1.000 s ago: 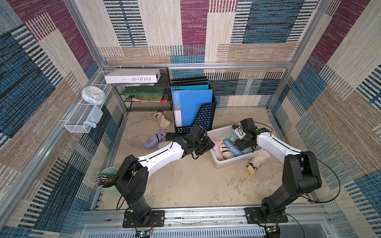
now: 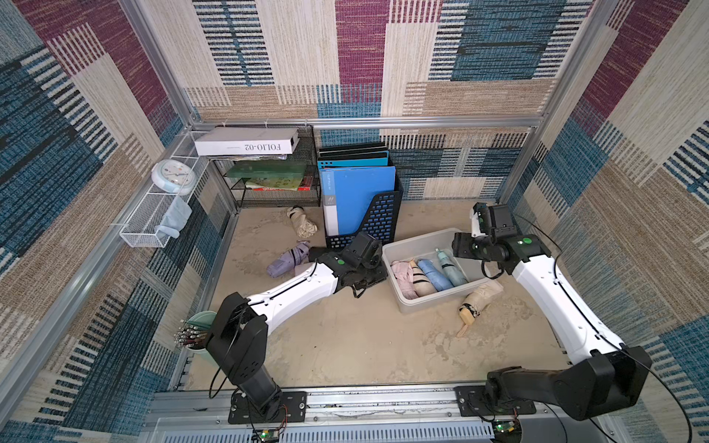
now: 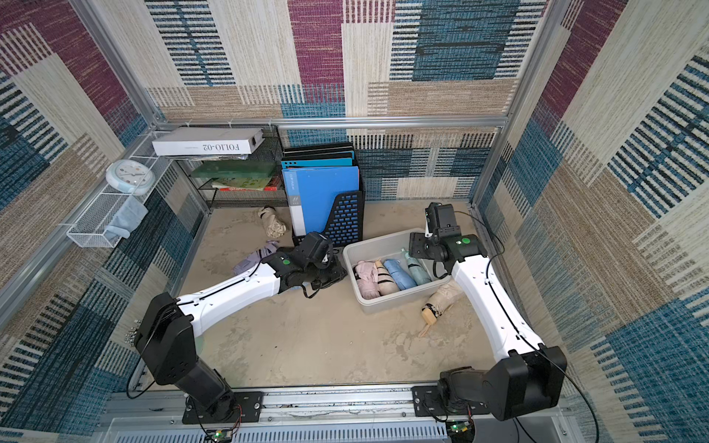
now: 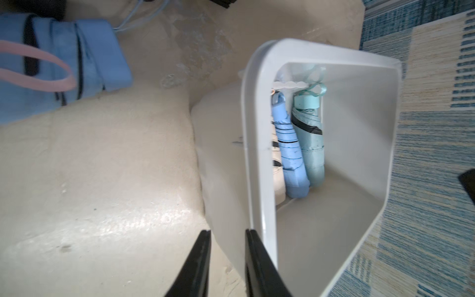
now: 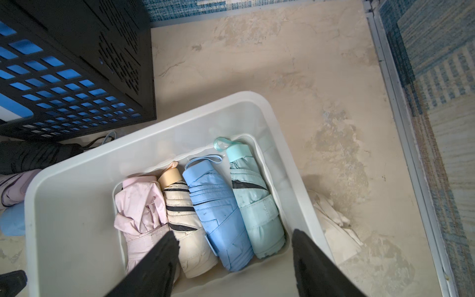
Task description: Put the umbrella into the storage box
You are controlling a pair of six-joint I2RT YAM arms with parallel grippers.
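The white storage box (image 5: 71, 217) holds several folded umbrellas side by side: pink (image 5: 138, 212), striped cream (image 5: 185, 227), blue (image 5: 217, 217) and mint (image 5: 254, 208). Low at the box's left wall is my left gripper; its fingers stand slightly apart, and whether the rim is between them is unclear. My right gripper hangs over the box with fingers apart and nothing held. A cream umbrella (image 2: 478, 302) lies outside, right-front of the box. Purple (image 2: 284, 260) and beige (image 2: 300, 221) umbrellas lie left; a blue one (image 4: 89, 59) shows in the left wrist view.
A black file holder (image 2: 380, 217) with blue folders stands behind the box. A wire shelf (image 2: 266, 177) and basket (image 2: 147, 221) are at back left, a pen cup (image 2: 203, 339) at front left. The front middle of the table is clear.
My right gripper has risen from inside the box and moved up and right. My left gripper has shifted slightly to the left.
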